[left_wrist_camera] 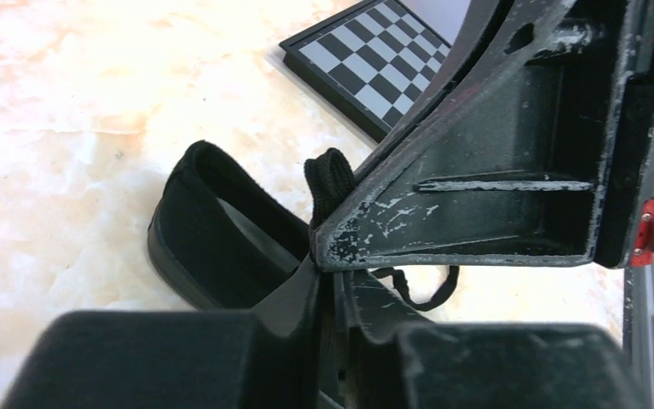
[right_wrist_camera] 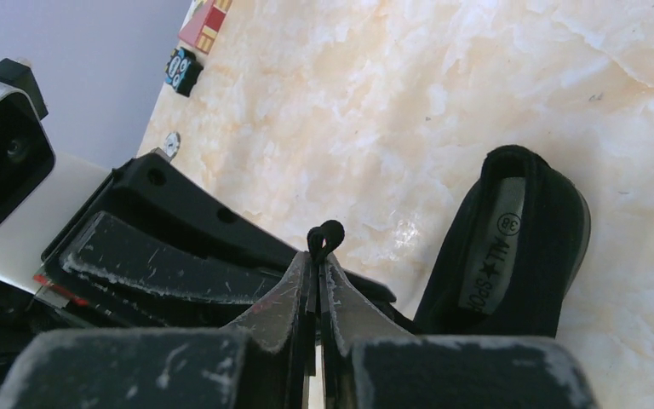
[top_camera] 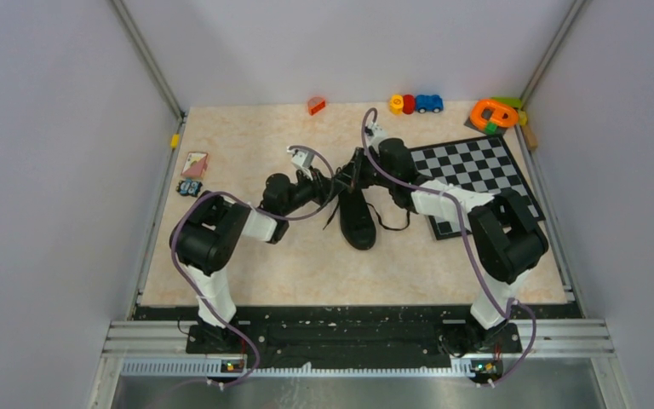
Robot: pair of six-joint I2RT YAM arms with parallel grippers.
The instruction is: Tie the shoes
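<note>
A black shoe [top_camera: 358,228] stands mid-table, its opening and size-38 insole [right_wrist_camera: 485,256] showing in the right wrist view. Both grippers meet over its laced end. In the right wrist view my right gripper is shut on a black lace, whose small loop [right_wrist_camera: 326,234] sticks up above the fingertips. My left gripper is right against it, its fingertips close together at the lace [left_wrist_camera: 330,179]; whether they grip it is hidden. A loose lace [left_wrist_camera: 426,302] curves out on the shoe's right.
A checkerboard [top_camera: 477,166] lies to the right. Toys [top_camera: 428,103] line the back edge, with small items [top_camera: 194,166] at the left edge. The front and left middle of the table are clear.
</note>
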